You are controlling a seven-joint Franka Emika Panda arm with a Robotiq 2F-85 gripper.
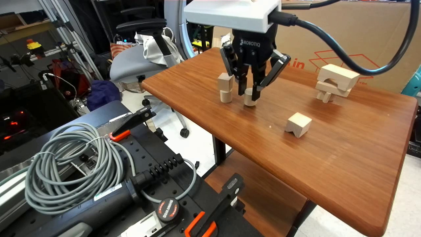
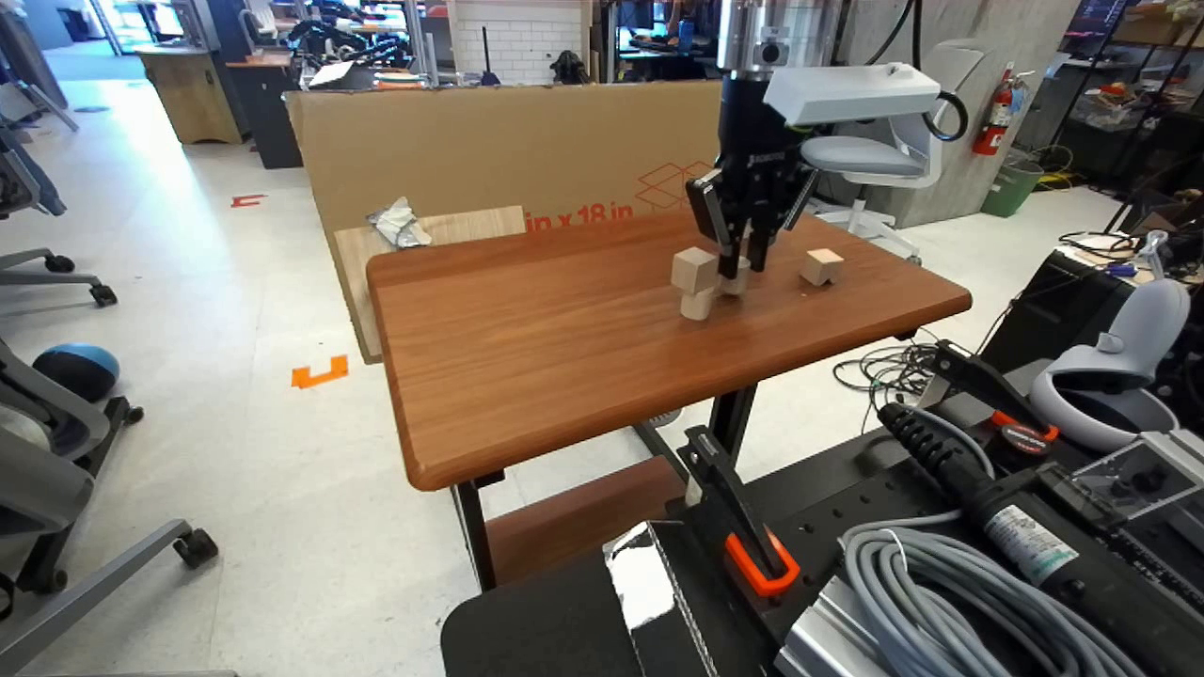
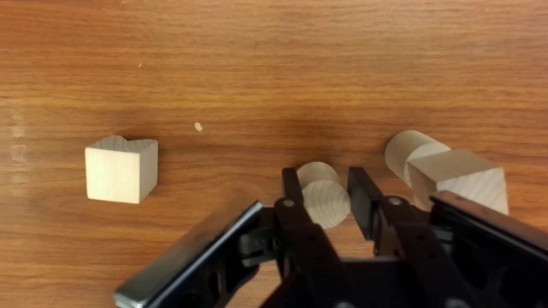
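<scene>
My gripper [image 1: 249, 94] is shut on a small pale wooden cylinder [image 1: 249, 102], with one finger at each side. From above, the round end of the cylinder [image 3: 327, 203] shows between the fingers. It looks upright, at or just above the tabletop; I cannot tell whether it touches. Close beside it, a wooden cube [image 1: 225, 82] rests on a second cylinder [image 1: 226, 96]; in the wrist view this pair lies right of my right finger. A separate wooden block [image 3: 114, 174], notched on one side, sits alone on the table to the left in that view.
Several blocks are stacked at the table's back right, topped by an arched block [image 1: 337, 77]. A cardboard sheet [image 2: 508, 147] stands behind the brown table [image 2: 530, 327]. Much of the tabletop is bare. A cable [image 1: 327, 39] loops from the arm.
</scene>
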